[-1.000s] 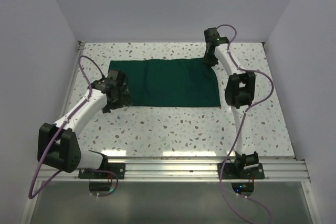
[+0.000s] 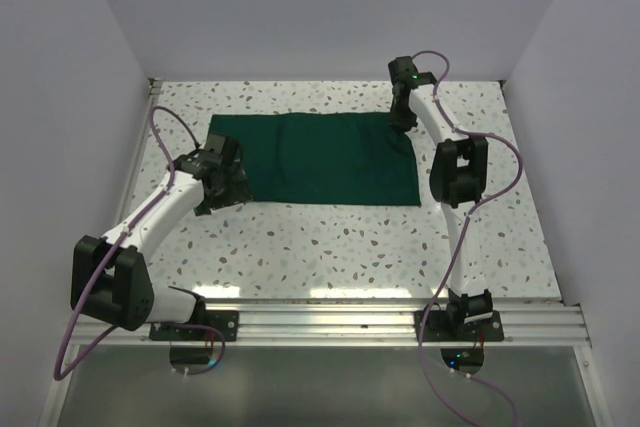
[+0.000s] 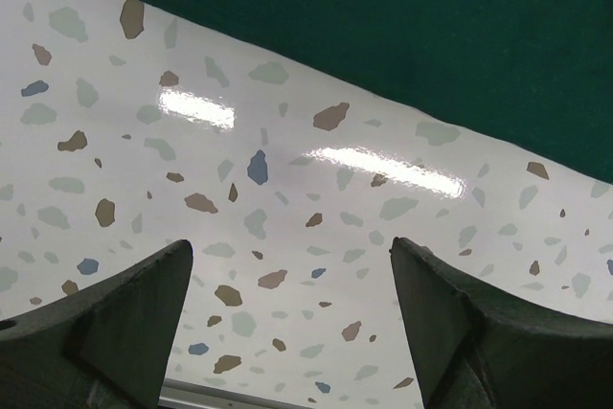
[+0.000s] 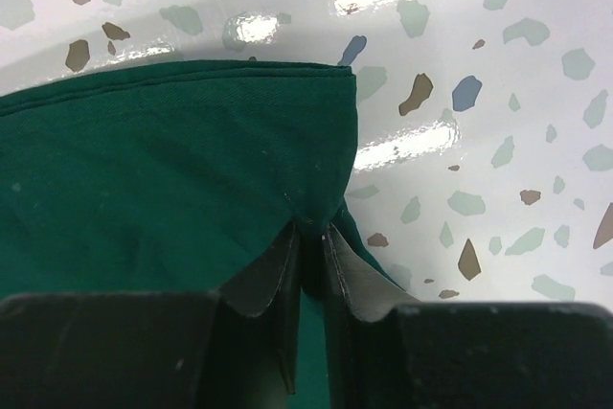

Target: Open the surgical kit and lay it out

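Note:
A dark green cloth (image 2: 330, 157) lies as a wide rectangle on the speckled table, its far right corner bunched under my right gripper (image 2: 402, 122). In the right wrist view, a fold of the cloth (image 4: 172, 160) gathers between the close-set fingertips of my right gripper, near the cloth's side edge. My left gripper stands open with only bare table between its fingers. The near edge of the cloth (image 3: 402, 35) runs beyond them in the left wrist view. No instruments show; anything under or inside the cloth is hidden.
The white speckled table (image 2: 340, 252) is bare in front of the cloth and to its right. A metal rail (image 2: 320, 312) runs along the front edge. Grey walls (image 2: 330, 7) close off the back and sides.
The right gripper has come down and toward the front very slightly at the cloth's far right corner. The left arm and the rest of the cloth look the same.

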